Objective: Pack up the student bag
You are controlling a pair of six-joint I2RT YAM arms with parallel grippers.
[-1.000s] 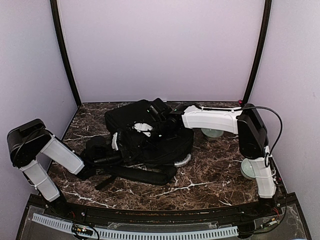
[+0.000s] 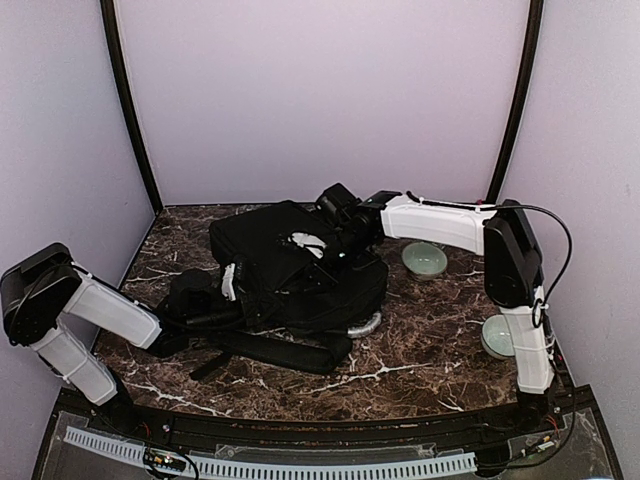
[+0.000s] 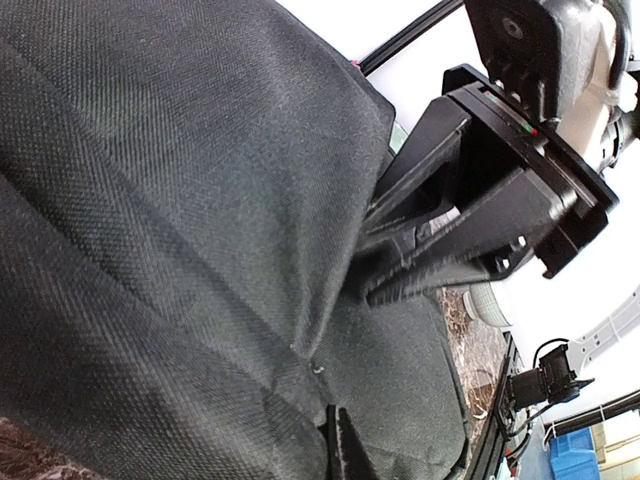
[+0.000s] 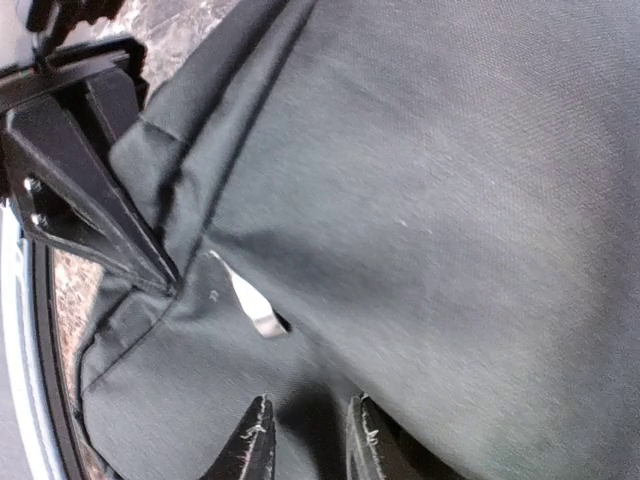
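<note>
A black fabric bag (image 2: 270,235) lies in the middle of the table, its flap and strap (image 2: 290,350) spread toward the front. My left gripper is shut on the bag's fabric at the left, close to a seam. A silvery zipper pull (image 4: 255,305) lies on the cloth in the right wrist view, a short way from the left fingers (image 4: 120,225). Over the bag's right part hovers my right gripper, its fingertips apart, with no object seen between them. The inside of the bag is hidden.
To the right stand two pale bowls, one farther back (image 2: 425,259) and one near the right edge (image 2: 497,336). A light curved object (image 2: 366,325) sticks out by the bag's front right. Bare marble table (image 2: 420,360) lies at the front right.
My right gripper has shifted to the right over the bag. The left gripper keeps its place at the fabric, while its arm has moved slightly. The bag looks nearly unchanged.
</note>
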